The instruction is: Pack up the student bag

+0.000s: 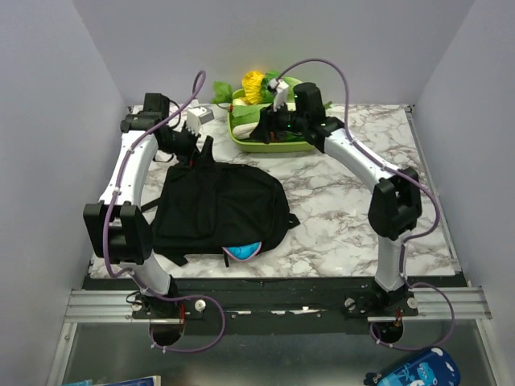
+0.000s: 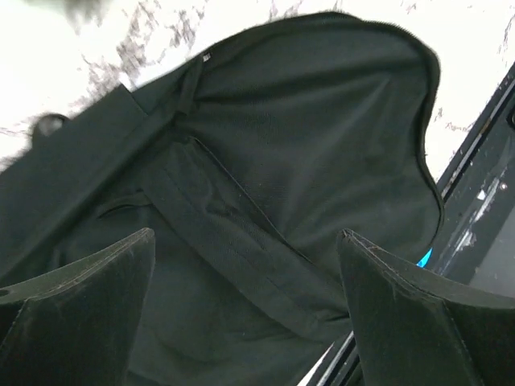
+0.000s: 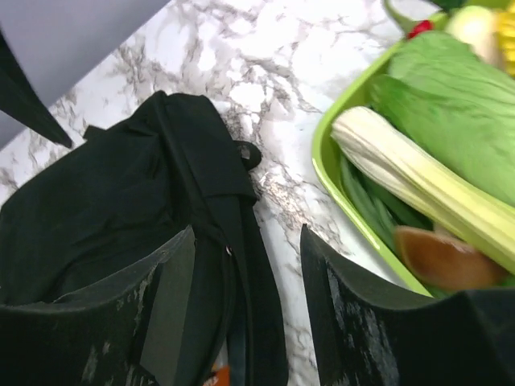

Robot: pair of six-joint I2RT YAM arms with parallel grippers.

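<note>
A black bag (image 1: 241, 205) lies crumpled on the marble table, a blue and pink part (image 1: 241, 249) showing at its front edge; it fills much of the left wrist view (image 2: 306, 145). My left gripper (image 1: 189, 149) is open over its upper left, fingers empty in the left wrist view. My right gripper (image 1: 269, 129) is open, raised over the front of the green vegetable bin (image 3: 326, 161); in the right wrist view the bag lies to the left of the bin.
The bin holds celery (image 3: 402, 173), greens and other vegetables at the back. The table (image 1: 354, 233) is clear on the right. A blue case (image 1: 418, 370) is below the table's front right.
</note>
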